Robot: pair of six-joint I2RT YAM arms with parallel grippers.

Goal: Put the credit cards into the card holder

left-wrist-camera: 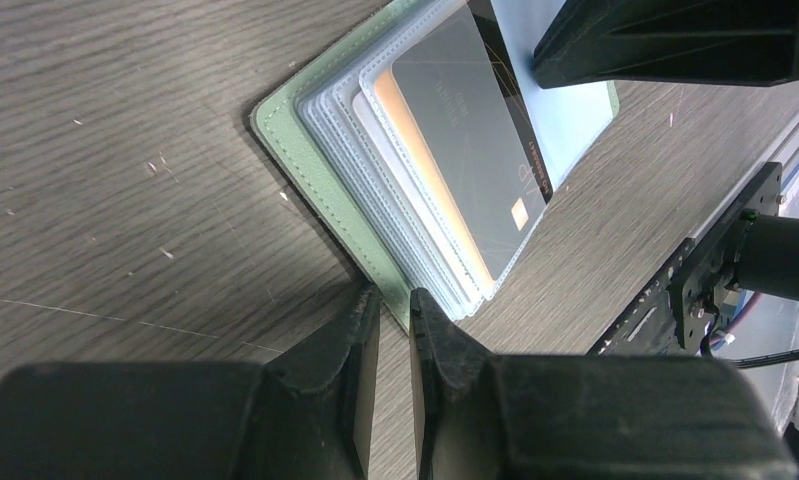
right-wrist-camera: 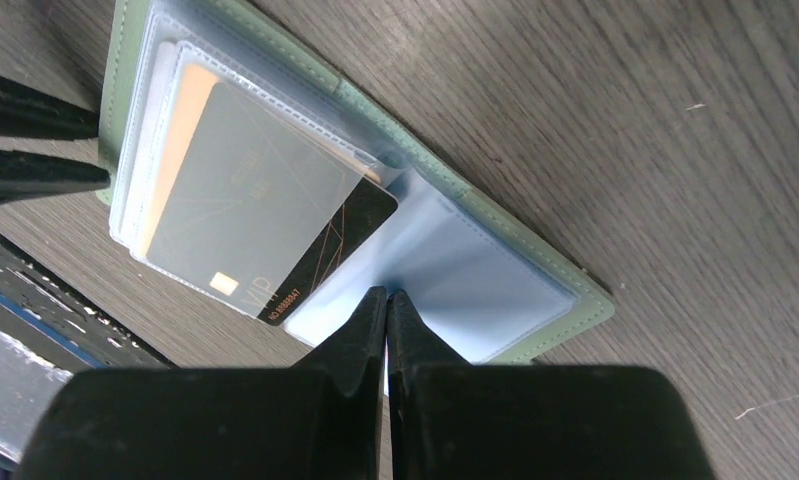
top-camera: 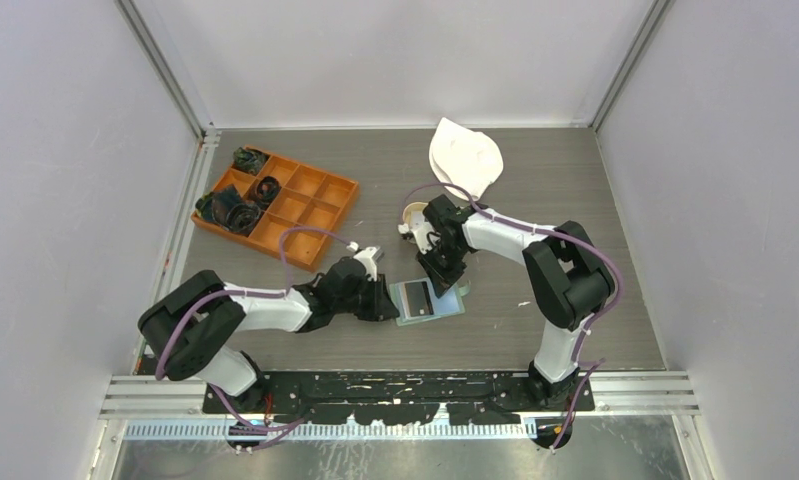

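Note:
The card holder [top-camera: 456, 303] lies open on the table between my two grippers, with a pale green cover [left-wrist-camera: 320, 190] and clear sleeves. A grey and black card [right-wrist-camera: 265, 185] sits in its top sleeve, with a tan card edge beside it. My left gripper is shut on the cover's edge at the holder's left side. Above the light blue sleeve [right-wrist-camera: 465, 260] on the other half, my right gripper is shut, fingertips together. Nothing shows between them. A beige-rimmed tray [top-camera: 411, 211] is mostly hidden behind the right arm.
An orange divided box [top-camera: 305, 195] with dark coiled items stands at the back left. A white cap [top-camera: 465, 158] lies at the back. Bare table stretches to the right of the holder.

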